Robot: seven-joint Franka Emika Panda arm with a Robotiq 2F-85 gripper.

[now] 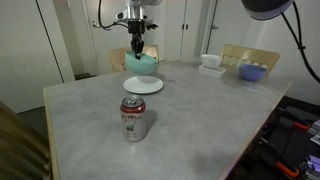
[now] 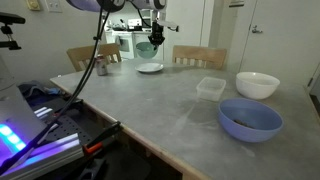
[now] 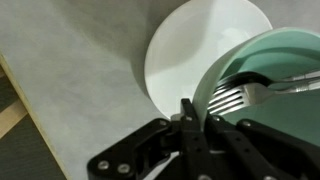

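A mint-green bowl (image 1: 141,65) hangs above the white plate (image 1: 145,85), its rim pinched by my gripper (image 1: 137,50), which is shut. In the wrist view the gripper grips the near edge of the bowl (image 3: 290,50), and a metal fork (image 3: 240,98) lies inside it along with what looks like a dark spoon. Below the bowl, the plate (image 3: 190,50) rests flat on the table and appears empty where it shows. The second exterior view shows the bowl (image 2: 146,49) over the plate (image 2: 150,68), clear of it.
A can (image 1: 133,118) stands near the table's front left. Toward the far right are a clear container (image 2: 211,89), a white bowl (image 2: 257,85) and a blue bowl (image 2: 249,119). Chairs (image 2: 200,58) line the back edge. The table's middle is free.
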